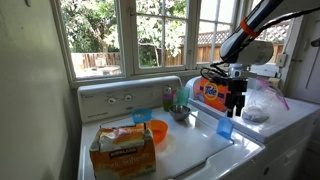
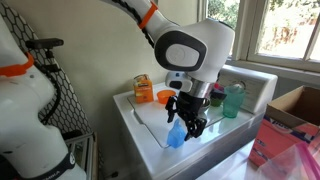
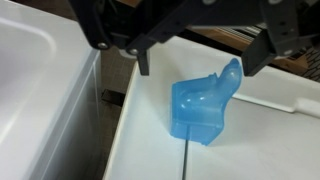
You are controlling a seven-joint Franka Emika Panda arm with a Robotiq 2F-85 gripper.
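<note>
A translucent blue scoop (image 3: pixel 197 110) sits on the white machine top, near its front edge. Its handle (image 3: pixel 232 74) points up toward the right finger in the wrist view. My gripper stands open over the scoop, its two dark fingers wide apart with nothing held between them. From the side, the gripper (image 2: pixel 187 122) is just above and beside the blue scoop (image 2: pixel 177 133); whether they touch I cannot tell. In exterior view 1 the scoop (image 1: pixel 224 128) shows just below and left of the gripper (image 1: pixel 235 110).
On the left machine stand a Kirkland box (image 1: pixel 123 152), an orange bowl (image 1: pixel 157 130), a blue bowl (image 1: pixel 140 116) and a metal bowl (image 1: pixel 180 113). An orange Tide box (image 1: pixel 210 93) and a clear plastic bag (image 1: pixel 262 105) are close to the arm. The left machine's middle is clear.
</note>
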